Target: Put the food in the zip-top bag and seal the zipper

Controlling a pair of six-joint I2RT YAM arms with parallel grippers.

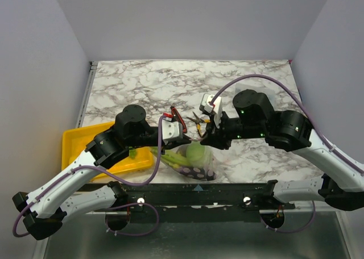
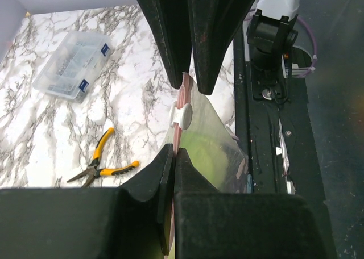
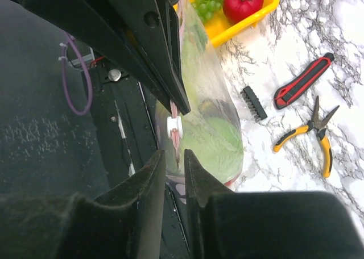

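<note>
The clear zip top bag (image 1: 200,172) with a spotted base stands at the table's front, holding pale green food (image 1: 195,152) and long green-yellow pieces (image 1: 170,158). My left gripper is shut on the pink zipper strip along its top edge. A white slider sits on this strip between my two grippers, and it also shows in the right wrist view as a white clip (image 3: 174,126). At the strip's far end, my right gripper is part open; the strip's end lies between its fingers, with gaps on both sides.
A yellow tray (image 1: 71,148) stands at left, with a tomato (image 3: 243,3) and green grapes (image 3: 209,3) in it. Behind the bag lie pliers (image 3: 314,131), a red-black cutter (image 3: 304,80) and a small black piece (image 3: 253,103). A clear case (image 2: 74,64) lies farther back. The rear table is otherwise clear.
</note>
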